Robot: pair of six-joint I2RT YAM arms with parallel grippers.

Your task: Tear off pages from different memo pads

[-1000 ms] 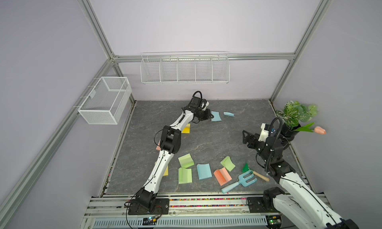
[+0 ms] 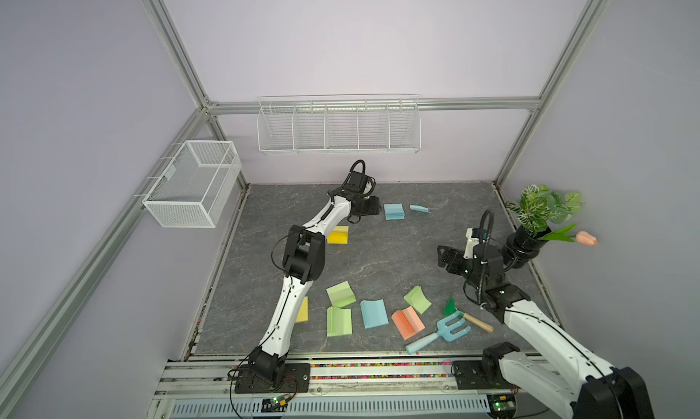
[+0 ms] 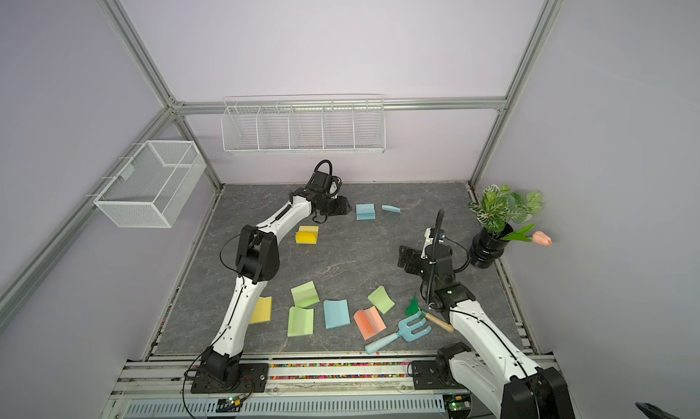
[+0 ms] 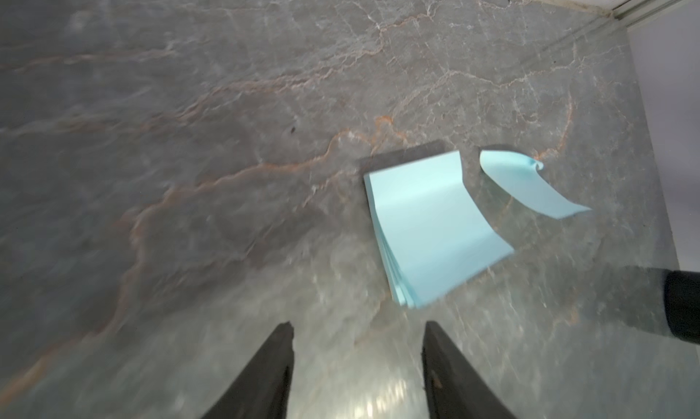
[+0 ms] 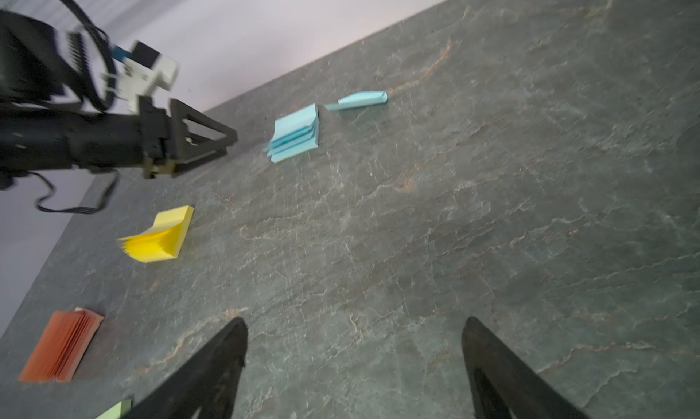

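At the back of the table lies a light blue memo pad (image 4: 434,222), its pages fanned at one edge. A curled loose blue sheet (image 4: 528,182) rests just right of it. My left gripper stands left of that pad, apart from it, fingers spread with nothing between them. A yellow pad (image 5: 164,233) and an orange-red pad (image 5: 64,344) lie on the left side. Over the right part of the table my right gripper is open and empty. Toward the front are green (image 2: 339,321), blue (image 2: 374,313) and orange (image 2: 407,322) pieces, pads or sheets.
A blue garden fork (image 2: 441,333) and a wooden-handled green tool (image 2: 474,319) lie front right. A potted plant (image 2: 539,215) stands at the right edge. Wire baskets hang on the left (image 2: 193,182) and back (image 2: 339,126) walls. The table's middle is clear.
My left gripper has backed off to the left and slightly up from the blue pad, uncovering more of it. The right gripper has shifted slightly left and down in the view.
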